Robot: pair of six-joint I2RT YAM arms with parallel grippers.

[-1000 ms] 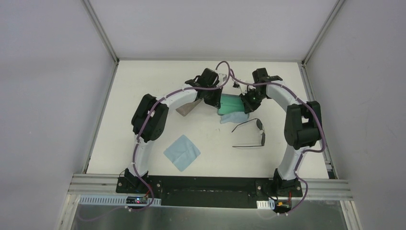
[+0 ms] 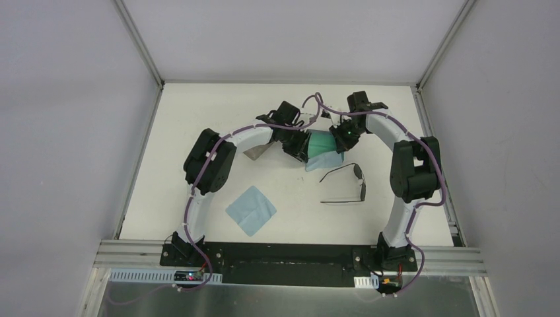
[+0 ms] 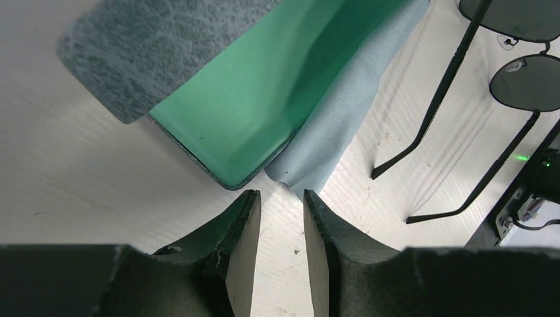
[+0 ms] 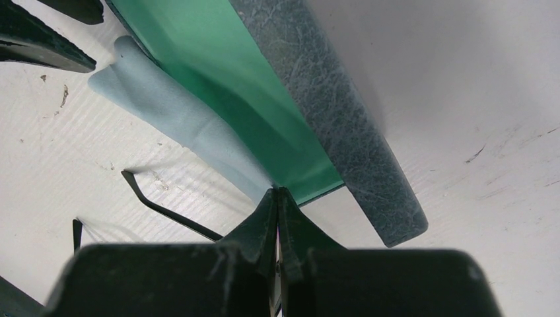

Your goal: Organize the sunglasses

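Note:
An open case with green lining (image 2: pixel 318 140) lies mid-back; its speckled grey lid (image 3: pixel 165 53) shows in both wrist views. A light blue cloth (image 2: pixel 322 160) is bunched along its near edge. My left gripper stands open just outside the case's corner. My right gripper is shut at the cloth's edge beside the green lining; whether cloth is between its tips is unclear. Sunglasses (image 2: pixel 360 181) lie on the table in front of the case with temples extended.
A second blue cloth (image 2: pixel 251 210) lies flat at front left. A brown-grey item (image 2: pixel 257 150) is partly under my left arm. The front middle and far right side of the table are clear.
My left gripper has moved slightly toward the front, down beside the case's near left corner. The right arm has shifted very little.

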